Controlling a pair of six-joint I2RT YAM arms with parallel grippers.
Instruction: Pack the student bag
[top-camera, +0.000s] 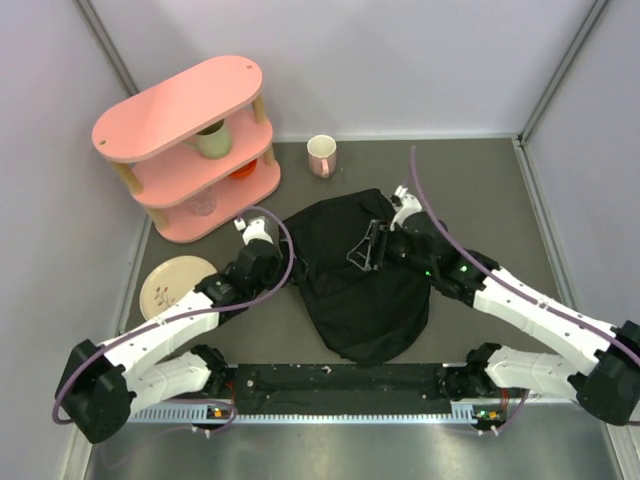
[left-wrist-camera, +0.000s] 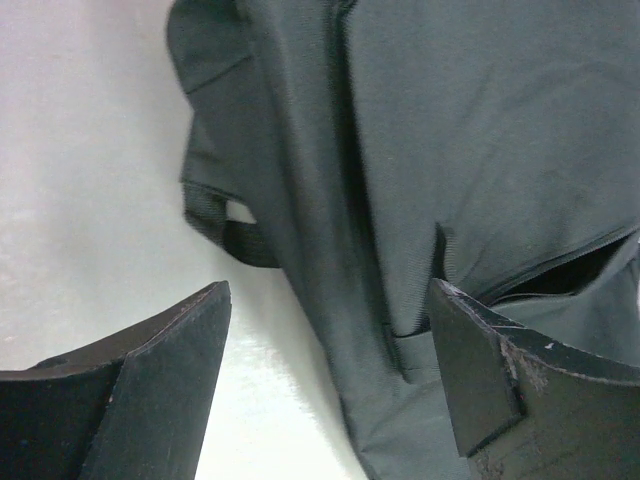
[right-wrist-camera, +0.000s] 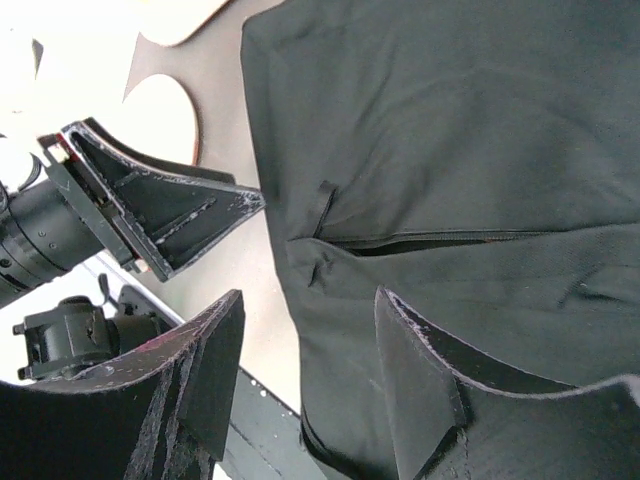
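Observation:
The black student bag (top-camera: 365, 300) lies flat on the table in the middle of the top view. Its zipped slit (right-wrist-camera: 400, 243) gapes a little in the right wrist view, and a short strap loop (left-wrist-camera: 240, 235) sticks out at its edge in the left wrist view. My left gripper is open over the bag's left edge, with no cloth visibly pinched. Over the bag's middle, my right gripper is open, its fingers apart above the fabric near the slit and nothing seen between them.
A pink shelf (top-camera: 180, 100) at the back left carries a green cup (top-camera: 213, 140) and an orange item (top-camera: 243, 170). A pink mug (top-camera: 321, 156) stands behind the bag. At left lies a round plate (top-camera: 175, 283). Bare table shows right of the bag.

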